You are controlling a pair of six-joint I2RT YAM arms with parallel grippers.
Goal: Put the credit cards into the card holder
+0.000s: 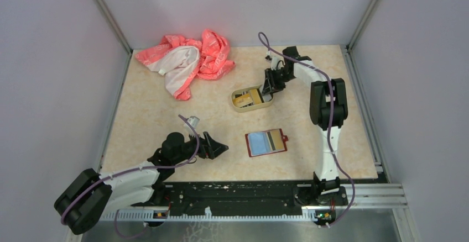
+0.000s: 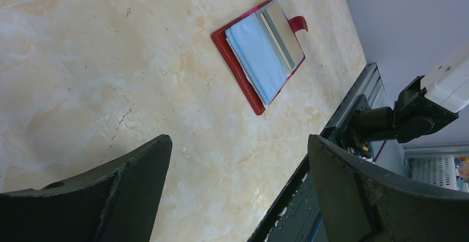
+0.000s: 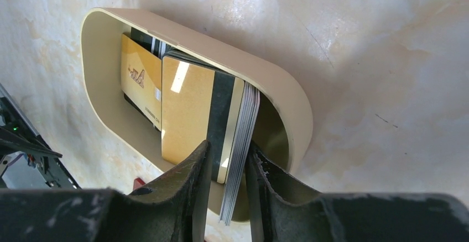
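Note:
A beige oval container (image 1: 243, 108) (image 3: 296, 109) holds gold and dark cards (image 3: 185, 109) and a pale stack of cards (image 3: 240, 137) at its right end. My right gripper (image 1: 272, 87) is at that end, its fingers part open on either side of the pale stack's edge; whether they grip it is unclear. The red card holder (image 1: 266, 142) (image 2: 246, 90) lies open below the container, with blue and gold cards in it. My left gripper (image 1: 212, 145) stands open at the lower left, with nothing between its fingers.
A crumpled pink and white cloth (image 1: 213, 54) lies at the back left. The table between the cloth and left arm is clear. Walls stand round the back and sides.

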